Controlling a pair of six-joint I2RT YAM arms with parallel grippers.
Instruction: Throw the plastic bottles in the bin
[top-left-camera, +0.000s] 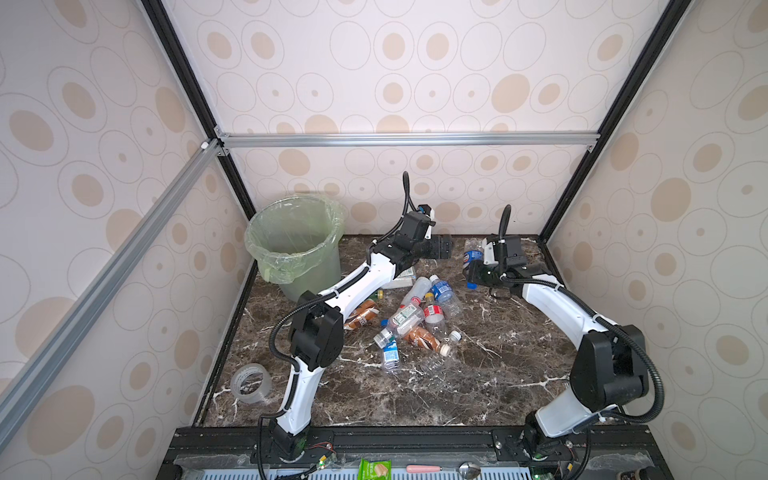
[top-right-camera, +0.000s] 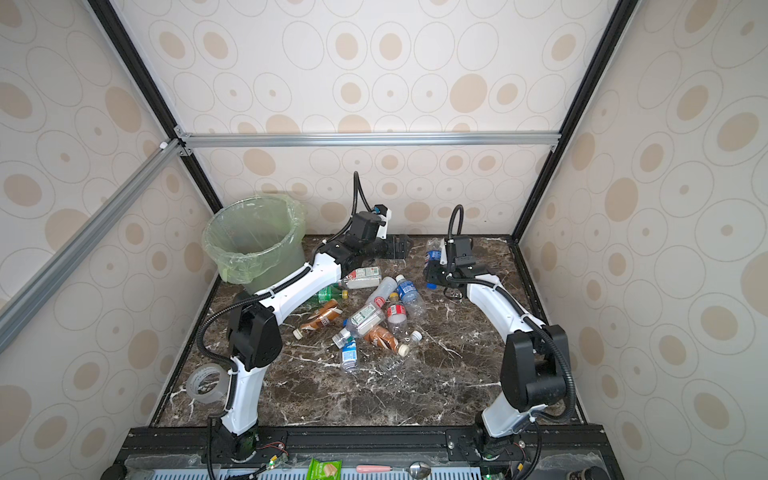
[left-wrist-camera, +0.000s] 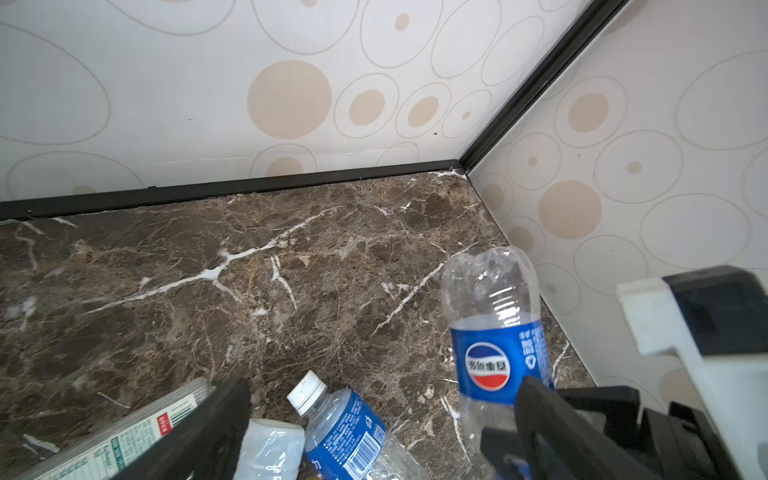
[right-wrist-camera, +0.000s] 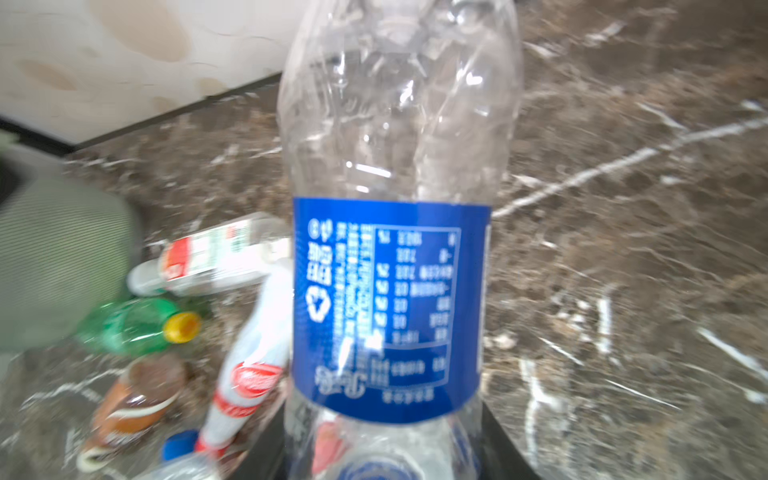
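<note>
My right gripper (top-left-camera: 480, 273) is shut on a clear bottle with a blue Pepsi label (right-wrist-camera: 390, 308); its fingers (right-wrist-camera: 500, 448) sit against both sides of the bottle's lower end in the right wrist view. My left gripper is open and empty, with the Pepsi bottle (left-wrist-camera: 500, 360) off to its right. The grey-green bin (top-left-camera: 308, 272), lined with a clear greenish bag, stands at the back left. Several bottles lie heaped mid-table, among them a blue-labelled bottle (left-wrist-camera: 356, 444), a red-labelled one (top-right-camera: 397, 313) and a green one (right-wrist-camera: 132, 326).
One brown-orange bottle lies left of the heap, another in its front part. A roll of clear tape (top-left-camera: 251, 383) rests at the front left. The marble table (top-left-camera: 512, 368) is clear at the front right. Walls close in behind and on both sides.
</note>
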